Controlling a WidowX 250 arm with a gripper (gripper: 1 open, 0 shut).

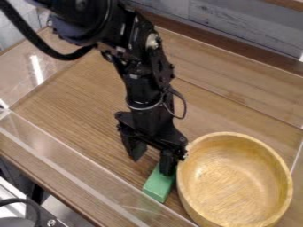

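Note:
My black gripper (153, 150) hangs low over the wooden tabletop at the centre of the camera view, its fingers open. A green block (160, 184) lies just below and in front of it, beside a yellow bowl (233, 176). The right finger reaches down at the block's rear end; whether it touches the block is unclear.
The bowl fills the lower right, close to the gripper. Bare wooden table (71, 106) stretches to the left and behind. A pale wall runs along the back, and a black cable lies at the bottom left corner.

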